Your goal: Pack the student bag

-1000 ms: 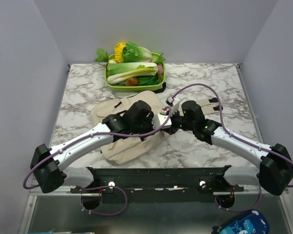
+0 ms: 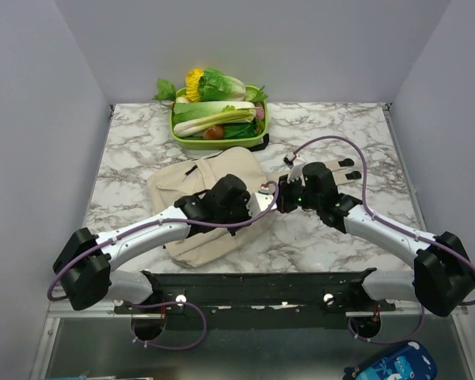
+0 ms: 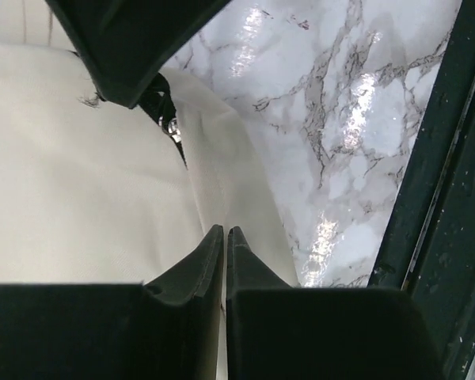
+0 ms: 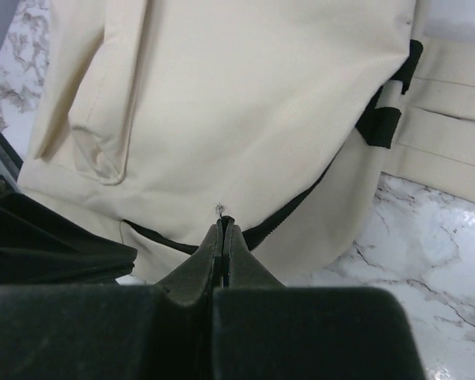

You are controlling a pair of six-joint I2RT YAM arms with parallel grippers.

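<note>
The cream fabric bag [image 2: 168,182] lies on the marble counter, with black trim and straps to its right. My left gripper is shut over the bag's right part, near a black zipper edge with a metal piece; I see nothing clearly between its fingers. My right gripper is shut at a black zipper strip across the bag's fabric, with nothing clearly seen between its fingers. In the top view the two grippers are close together at the bag's right side, partly hidden by the arms.
A green basket [image 2: 265,119] of vegetables stands at the back. Walls border both sides. The counter's dark front edge [image 2: 245,286] is near the bag. A blue item [image 2: 396,364] sits below at right. Marble is clear at right.
The left arm has shifted slightly, its wrist now lower in the top view. The right arm has moved slightly right, opening a little space between the two wrists.
</note>
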